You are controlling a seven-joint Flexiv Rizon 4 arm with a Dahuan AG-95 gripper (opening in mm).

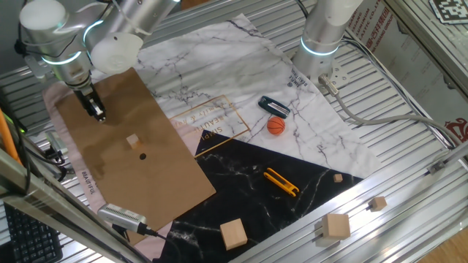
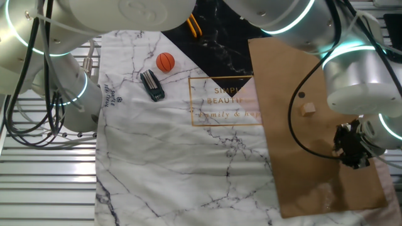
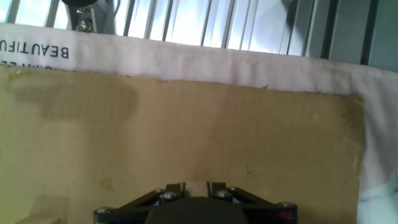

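My gripper [image 1: 101, 117] points down over the far part of a brown cardboard sheet [image 1: 172, 183]. In the wrist view its dark fingers [image 3: 176, 191] stand a little apart, with a small pale block [image 3: 197, 188] between them, lighter than the cardboard behind; most of it is hidden. A wooden block [image 1: 132, 141] lies on the sheet beside a dark round spot [image 1: 143, 156], apart from the gripper. One corner of that wooden block [image 3: 40, 219] appears at the lower left of the wrist view. Seen from exterior view 2, the gripper [image 2: 353, 150] hangs over the sheet's right side.
An orange ball [image 1: 276, 126] touches or nearly touches a dark green tool [image 1: 274, 107] on the marble cloth. Farther off lie a yellow cutter [image 1: 281, 182] and a larger wooden block [image 1: 234, 234]. My own arm's base [image 1: 319, 55] stands at the back. Much of the cardboard is clear.
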